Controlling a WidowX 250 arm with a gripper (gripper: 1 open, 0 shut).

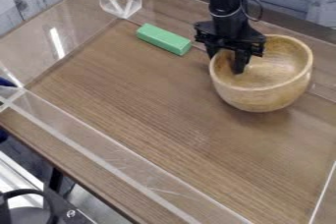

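A wide tan bowl [269,85] sits at the right of the table. The black gripper [234,49] comes down from the top at the bowl's left rear rim, its tips reaching just inside. Its fingers are dark and small here, so I cannot tell whether they are shut on the rim.
A green block [164,39] lies left of the bowl. A clear angular object [120,1] stands at the back left. The wooden table [144,140] is bare in the middle and front. Dark equipment and cables show at the lower left corner.
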